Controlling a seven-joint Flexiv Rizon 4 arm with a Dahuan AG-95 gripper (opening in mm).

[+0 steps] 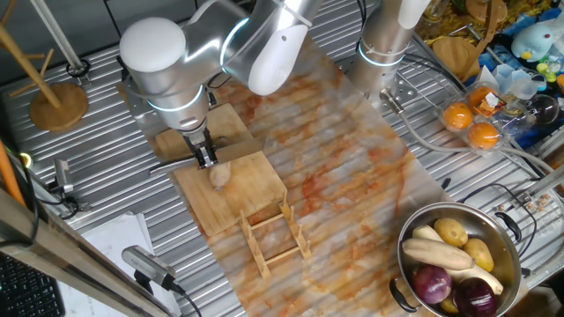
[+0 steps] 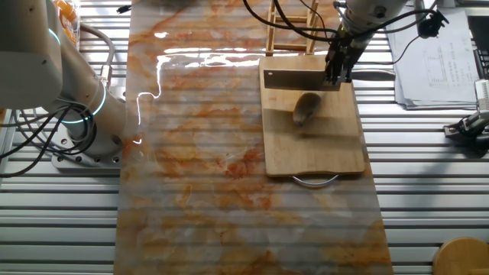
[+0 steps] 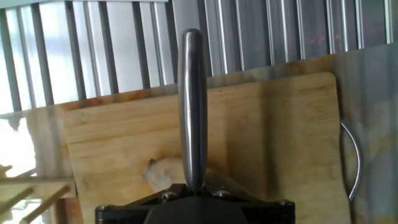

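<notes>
My gripper (image 1: pixel 207 158) is shut on the handle of a broad-bladed knife (image 2: pixel 296 80), above the wooden cutting board (image 2: pixel 313 149). In the wrist view, the knife's metal handle (image 3: pixel 193 112) stands out from between my fingers, while the blade is hidden. A brownish, elongated vegetable (image 2: pixel 307 109) lies on the board beside and partly under the blade. The near end of the vegetable (image 1: pixel 219 175) shows in exterior view 1, and part of it is covered by the gripper in the wrist view. Whether the blade touches it, I cannot tell.
A wooden rack (image 1: pixel 275 239) stands by the board's edge. The steel pot (image 1: pixel 407 231) at the right holds several vegetables. Papers (image 2: pixel 434 57) and a metal device (image 1: pixel 145 264) lie off the mat. The marbled mat (image 2: pixel 199 191) is clear beside the board.
</notes>
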